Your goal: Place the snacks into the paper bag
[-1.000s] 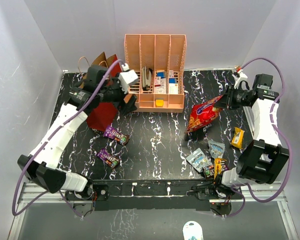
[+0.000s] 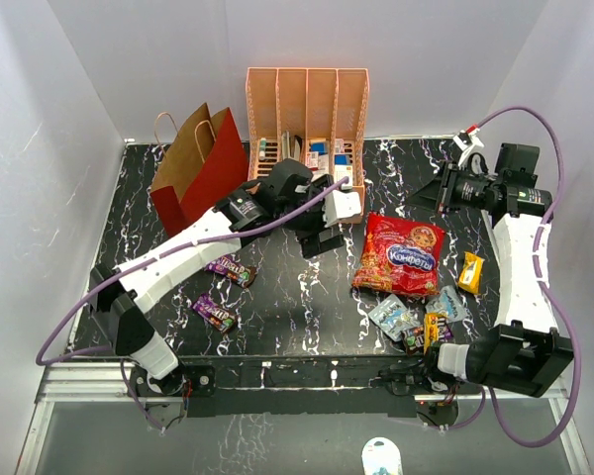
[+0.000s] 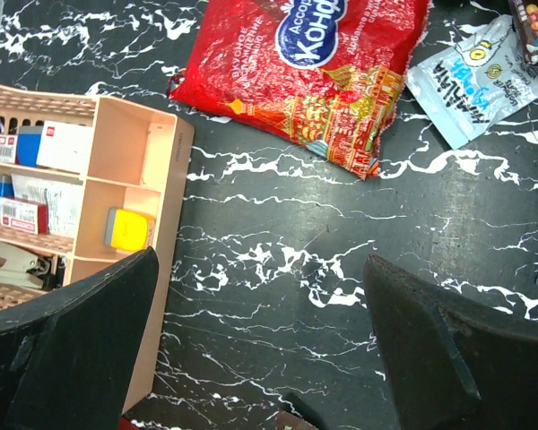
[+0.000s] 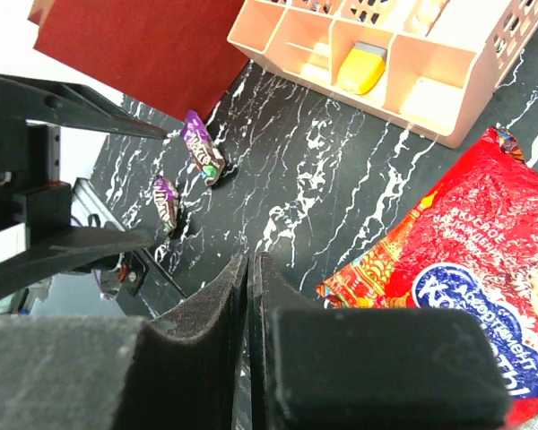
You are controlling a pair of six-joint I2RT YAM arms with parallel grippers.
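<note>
A large red candy bag lies flat right of centre, its top in the left wrist view. My left gripper hangs open over the middle of the table, left of the bag. My right gripper is above the bag's upper right, fingers closed, with nothing visible between them. The brown and red paper bag stands at the back left. Two purple bars lie at the left; silver pouches, an orange and dark pile and a yellow packet lie at the right.
A peach organiser with boxes stands at the back centre. The table centre is bare black marble.
The red bag, earlier raised at my right gripper, now lies flat below it, released. My left gripper has moved right from near the paper bag to the centre.
</note>
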